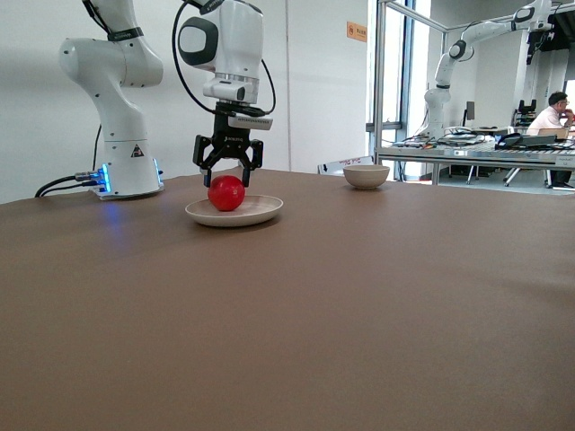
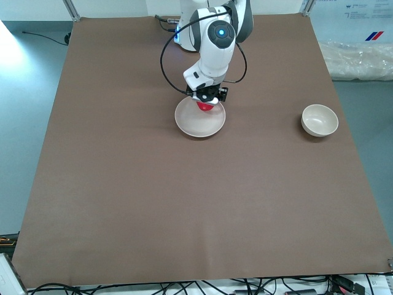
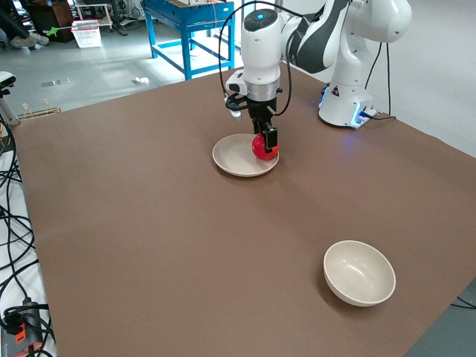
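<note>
A red ball [image 1: 225,193] rests on a shallow pale plate [image 1: 256,209], which is also visible in the left view [image 2: 190,123] and the right view [image 3: 234,156]. My black gripper [image 1: 225,178] hangs just over the ball, its two fingers apart on either side of the ball's top, open. In the left view the arm's wrist hides most of the ball; in the right view the fingers overlap it, so contact is unclear there.
An empty pale bowl [image 2: 319,120] stands to the right on the brown table [image 2: 196,203]. The rest of the tabletop is clear. The arm's base sits at the back, with cables looping round the wrist.
</note>
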